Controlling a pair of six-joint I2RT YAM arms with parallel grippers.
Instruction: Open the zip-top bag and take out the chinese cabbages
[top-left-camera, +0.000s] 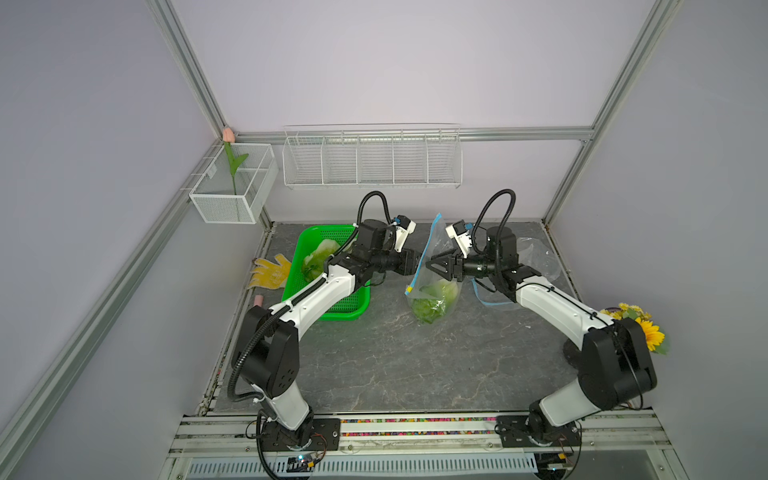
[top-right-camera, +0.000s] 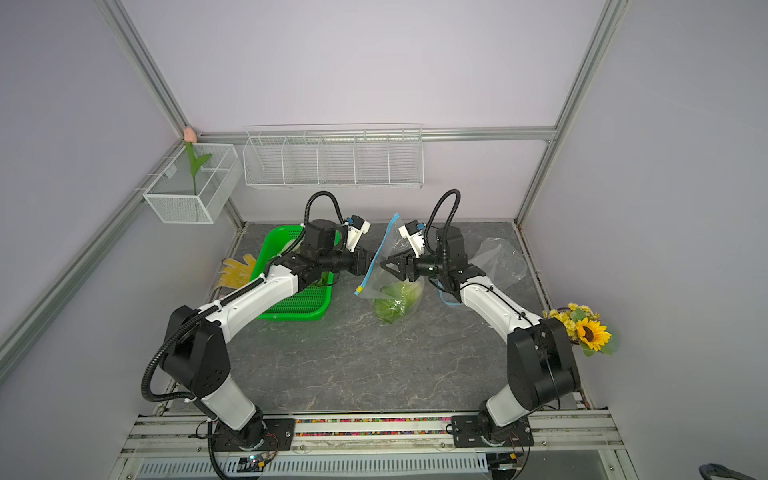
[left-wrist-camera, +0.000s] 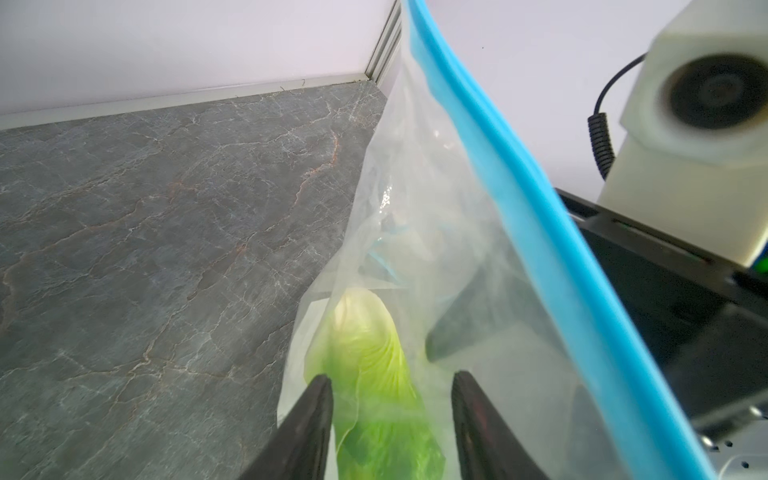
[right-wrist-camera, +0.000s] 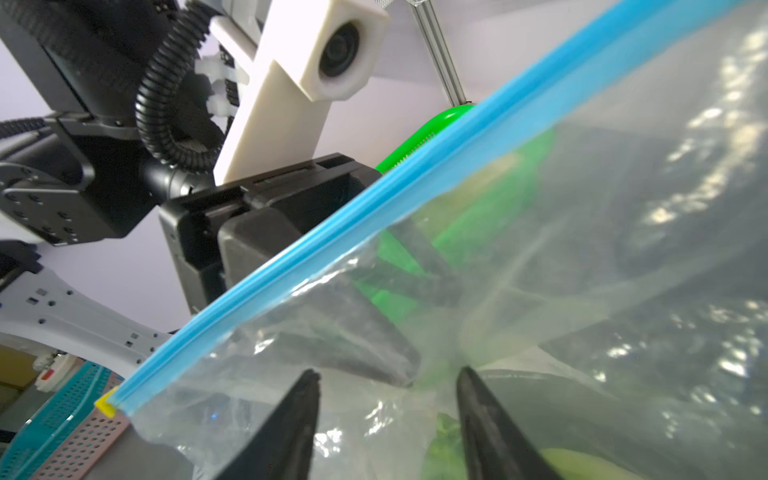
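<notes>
A clear zip top bag (top-left-camera: 432, 296) with a blue zip strip (left-wrist-camera: 512, 192) and yellow slider (top-right-camera: 359, 289) stands mid-table, a pale green Chinese cabbage (left-wrist-camera: 364, 360) inside. My left gripper (top-left-camera: 412, 264) is at the bag's left side, level with its upper part, fingers apart; in the left wrist view they face the film. My right gripper (top-left-camera: 440, 264) is at the opposite side, open, its fingertips at the film. Whether either touches the film is hard to tell.
A green basket (top-left-camera: 360, 308) with cabbage stands at the left, near a yellow glove (top-left-camera: 268, 273). Another clear bag (top-right-camera: 500, 260) lies at right, beside sunflowers (top-right-camera: 592, 334). The front middle of the table is clear.
</notes>
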